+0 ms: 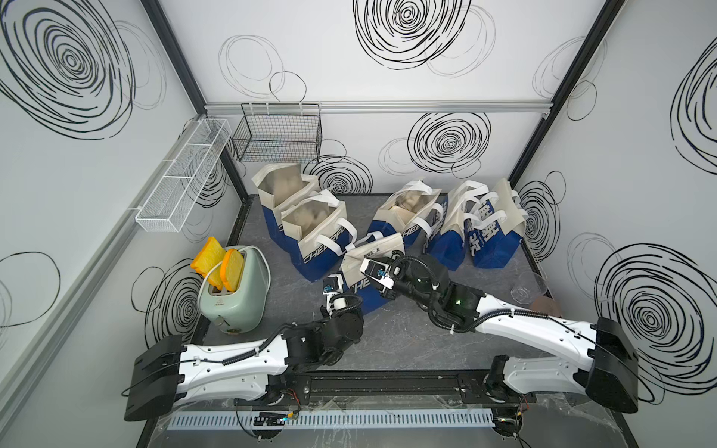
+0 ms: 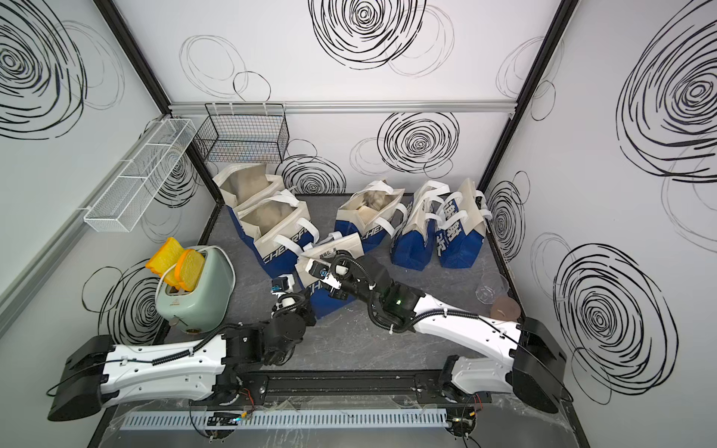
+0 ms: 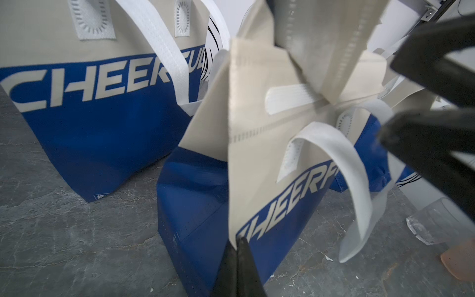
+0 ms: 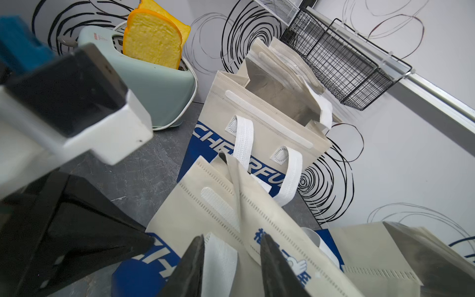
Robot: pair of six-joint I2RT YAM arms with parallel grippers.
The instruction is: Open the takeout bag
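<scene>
The takeout bag (image 3: 289, 128), beige above and blue below, stands upright at the table's middle, its beige rim folded inward and a white handle (image 3: 341, 163) hanging off its front. In the left wrist view my left gripper is shut at the bag's near vertical edge, which runs down to its fingertips and appears pinched there. My right gripper is partly open over the bag's top; a white strap and beige cloth (image 4: 222, 222) show beyond and between its fingers. Whether they touch the cloth cannot be told. Its dark fingers (image 3: 435, 138) blur past at upper right in the left wrist view.
Two more bags (image 1: 307, 220) stand open behind on the left, and several others (image 1: 496, 227) at the back right. A green toaster (image 1: 237, 298) with yellow bread slices is at the left. A clear cup (image 1: 527, 287) lies at the right. The front table area is bare.
</scene>
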